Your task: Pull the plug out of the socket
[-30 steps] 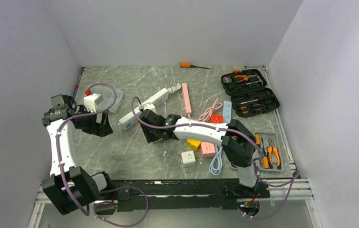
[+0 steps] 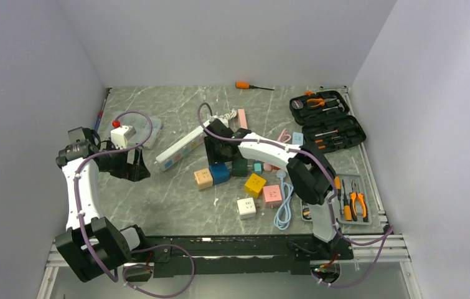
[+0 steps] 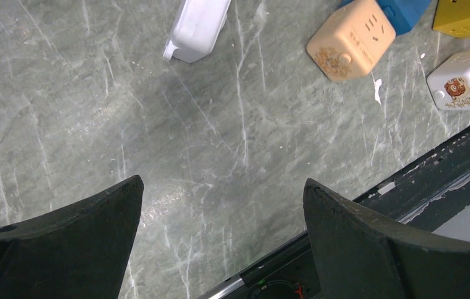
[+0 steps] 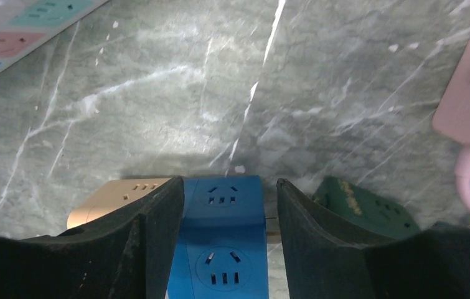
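Note:
A blue cube plug point(image 2: 221, 175) sits between a tan cube plug point(image 2: 203, 179) and a dark green one point(image 2: 239, 168) in the middle of the table. In the right wrist view the fingers of my right gripper stand on either side of the blue cube point(image 4: 223, 249). They are part open, with a narrow gap showing at the right finger point(image 4: 294, 208); contact at the left one is unclear. My left gripper hangs open and empty over bare table at the left. The white power strip point(image 2: 182, 149) lies diagonally behind the cubes.
Yellow point(image 2: 255, 185), pink point(image 2: 272, 195) and white point(image 2: 246, 208) cubes lie nearer the front. A coiled blue cord point(image 2: 284, 208) is beside them. An open tool case point(image 2: 325, 121) and a tool tray point(image 2: 353, 198) occupy the right. Left of centre the table is clear at the front and behind the power strip.
The right gripper was over the tan cube and is now at the blue cube. The left arm has hardly moved.

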